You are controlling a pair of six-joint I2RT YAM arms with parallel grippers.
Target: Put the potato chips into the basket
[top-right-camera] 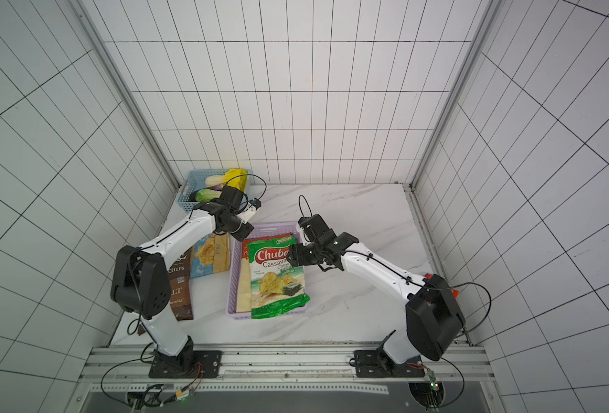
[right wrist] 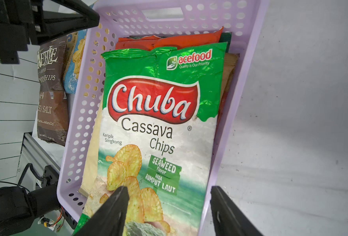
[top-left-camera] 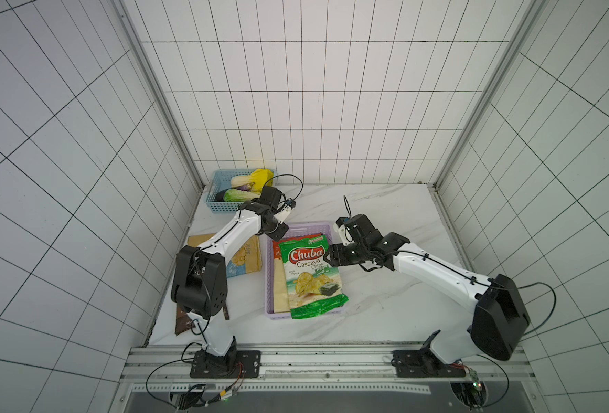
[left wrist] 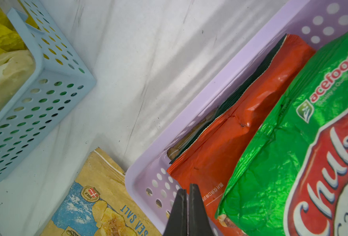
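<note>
The green-and-white Chuba chip bag (right wrist: 162, 129) lies face up in the purple basket (right wrist: 88, 98), its green lower end over the near rim. Beneath it a red-orange bag (left wrist: 237, 129) and a tan one (top-left-camera: 280, 282) partly show. At the basket's right side, my right gripper is over the Chuba bag and rim, its fingers (right wrist: 111, 212) apart and empty. Shut with nothing showing between its tips, my left gripper is above the basket's far left corner. A blue-and-tan sea salt chip bag (left wrist: 99, 208) and a brown Kettle chip bag (top-right-camera: 180, 289) lie outside, left of the basket.
A blue basket (top-left-camera: 228, 205) with vegetables and a yellow bag stands at the back left. The white marble counter (top-left-camera: 401, 309) is bare to the right of the purple basket. Tiled walls enclose the sides and back.
</note>
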